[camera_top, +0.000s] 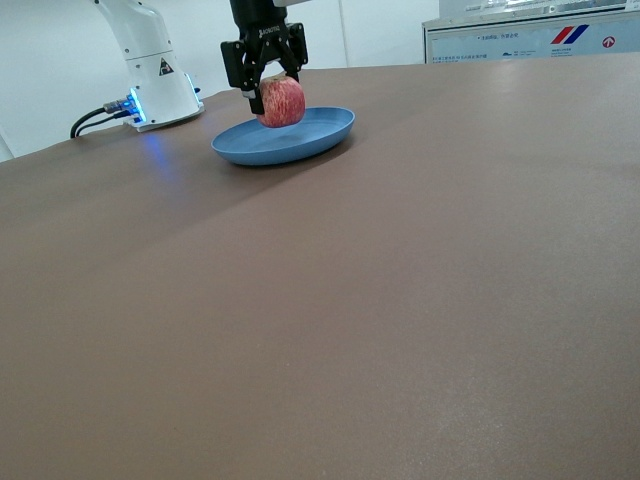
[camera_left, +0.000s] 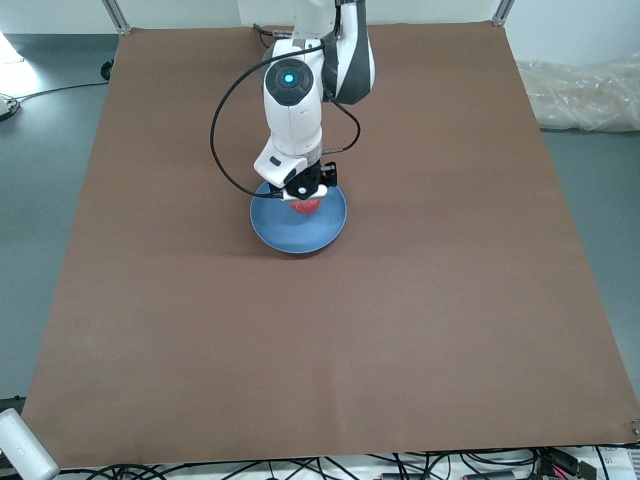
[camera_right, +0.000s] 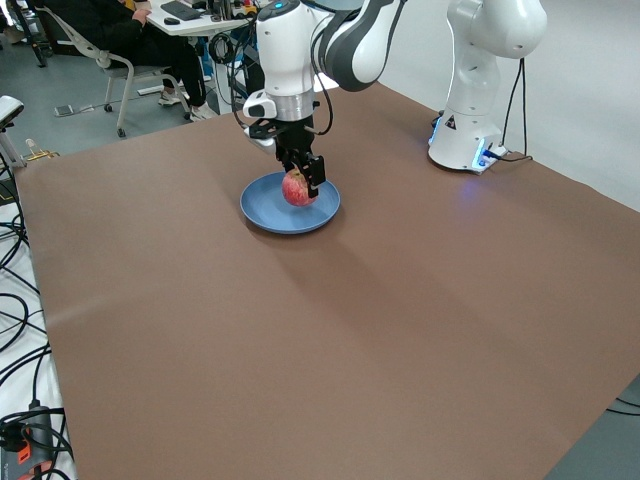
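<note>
A red apple (camera_top: 282, 103) is held between the black fingers of my gripper (camera_top: 271, 92), just over a blue plate (camera_top: 236, 150) on the brown table. In the right view the apple (camera_right: 298, 192) hangs low within the plate's outline (camera_right: 265, 215), under my gripper (camera_right: 298, 178). In the left view the wrist housing covers most of the apple (camera_left: 306, 206), which shows as red above the plate (camera_left: 300, 234). Whether it touches the plate is hard to tell.
The brown table (camera_left: 330, 350) is otherwise bare. The white arm base (camera_right: 462, 140) stands at the table's edge in the right view. Cables lie along one edge, off the tabletop.
</note>
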